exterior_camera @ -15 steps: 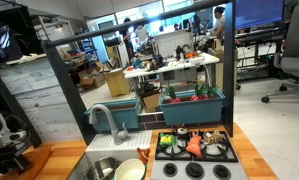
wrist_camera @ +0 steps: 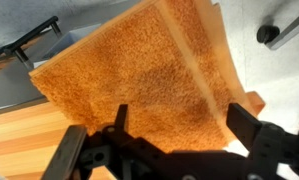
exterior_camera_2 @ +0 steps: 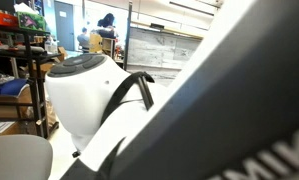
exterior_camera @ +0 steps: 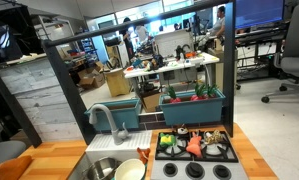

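Note:
An orange towel (wrist_camera: 139, 70) fills the middle of the wrist view, with a hem line running down its right part. It lies partly over wooden boards and partly over a grey surface. My gripper is in front of it at the bottom of that view, its black fingers (wrist_camera: 117, 125) wide apart. Only towel shows beyond the gap, and I cannot tell whether the fingers touch it. In the first exterior view an orange patch, likely the towel (exterior_camera: 16, 167), shows at the lower left corner. The gripper is not clear there.
A sink with a faucet (exterior_camera: 105, 112) and a pale bowl (exterior_camera: 130, 170) stand right of the wooden counter. Farther right is a stove (exterior_camera: 194, 155) bearing colourful items. The robot's arm (exterior_camera_2: 89, 95) blocks much of the second exterior view.
A second ago the gripper was visible at the left edge of the first exterior view.

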